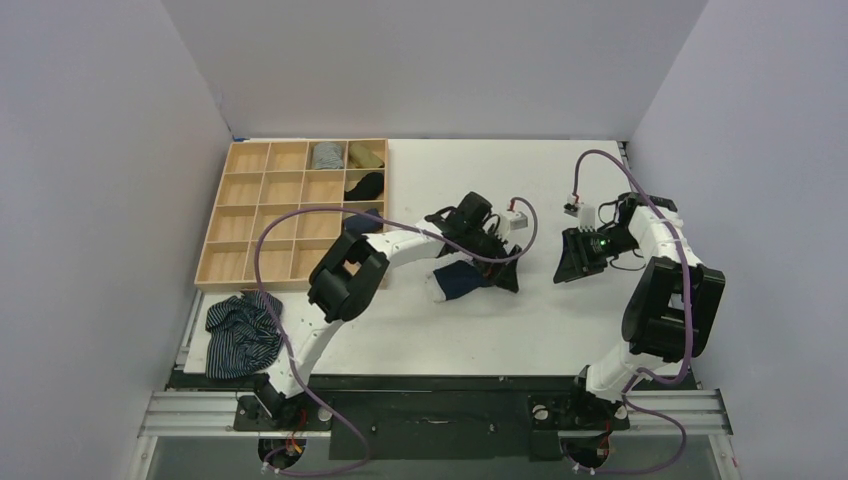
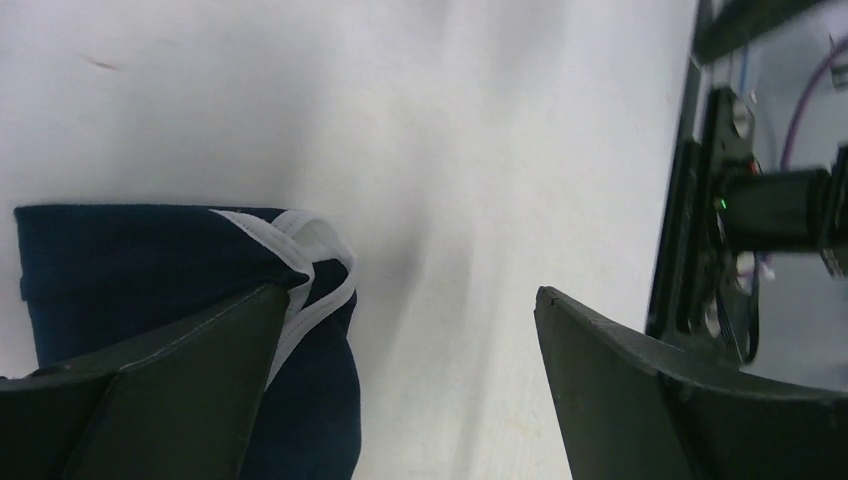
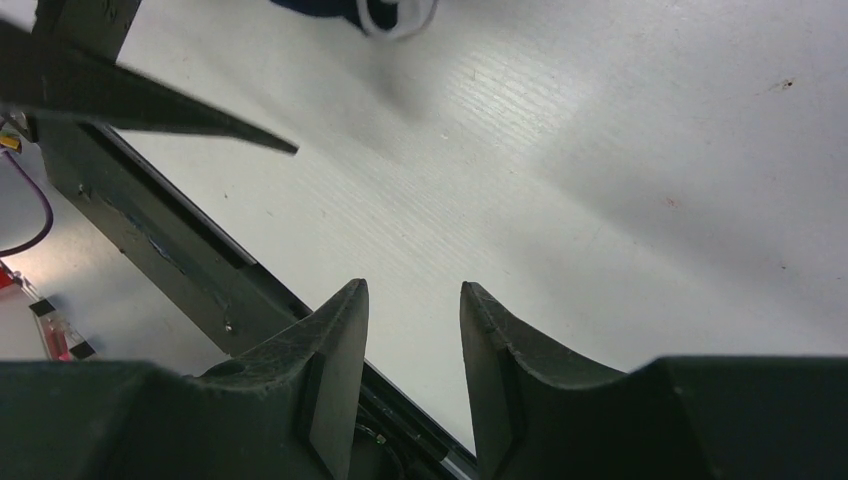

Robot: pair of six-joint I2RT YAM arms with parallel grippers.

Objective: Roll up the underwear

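Observation:
Dark navy underwear (image 1: 457, 280) with light trim lies folded flat on the white table, partly hidden by my left gripper (image 1: 508, 272) in the top view. In the left wrist view, the cloth (image 2: 130, 270) shows its white-edged end beside one open finger (image 2: 190, 380), which covers part of it. Between the wide fingers of that gripper lies mostly bare table. My right gripper (image 1: 577, 257) hangs apart, to the right of the cloth. The right wrist view shows a gap between its fingers with only table beyond; a navy, white-trimmed bit (image 3: 395, 15) peeks in at the top.
A wooden divided box (image 1: 235, 220) stands at the left with several rolled garments in its right-hand compartments. A striped dark cloth (image 1: 245, 335) lies crumpled at the front left. Bare table stretches behind and in front of the underwear.

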